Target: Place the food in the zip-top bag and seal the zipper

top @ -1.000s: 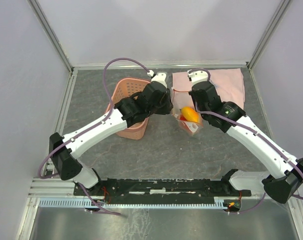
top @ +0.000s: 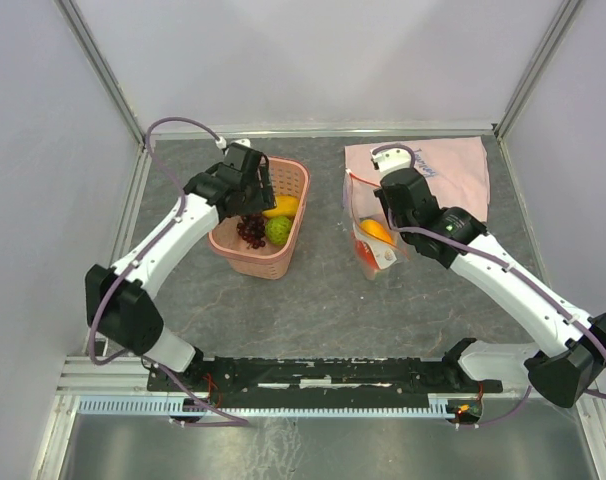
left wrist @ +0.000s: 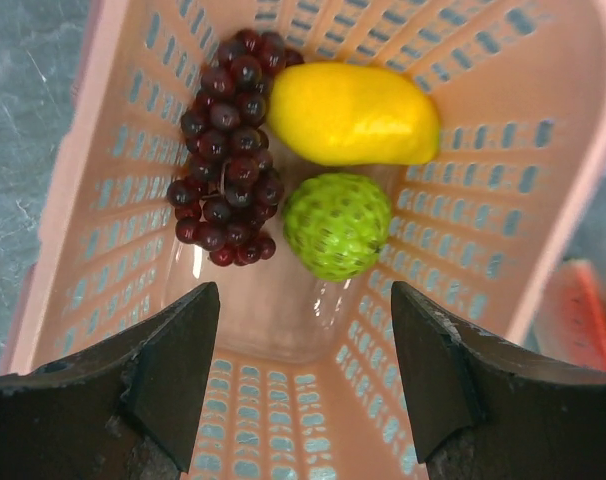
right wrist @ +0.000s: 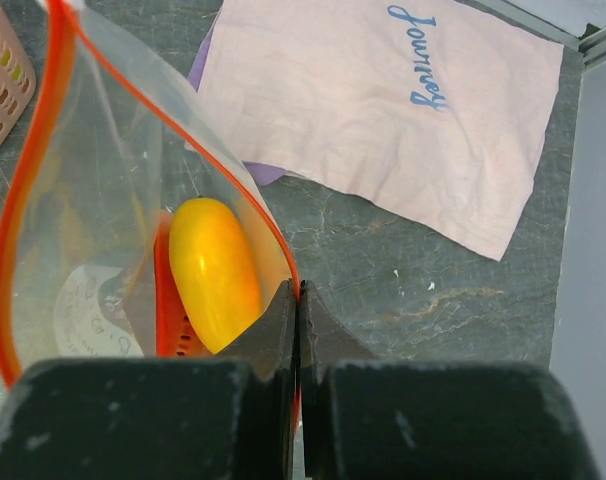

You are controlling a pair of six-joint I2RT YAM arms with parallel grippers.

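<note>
A pink basket [top: 258, 260] holds dark grapes [left wrist: 223, 150], a yellow fruit [left wrist: 353, 110] and a green round fruit [left wrist: 335, 225]. My left gripper hangs open over it, empty. The zip top bag [right wrist: 88, 200] stands open with an orange-edged mouth, holding a yellow item [right wrist: 213, 270] and something red. My right gripper is shut on the bag's rim.
A pale cloth [top: 433, 170] printed "Journey" lies at the back right, with something purple under it. The grey floor between the basket and the front edge is clear.
My left gripper has moved left from beside the bag to over the basket. My right gripper stays at the bag, lowered slightly.
</note>
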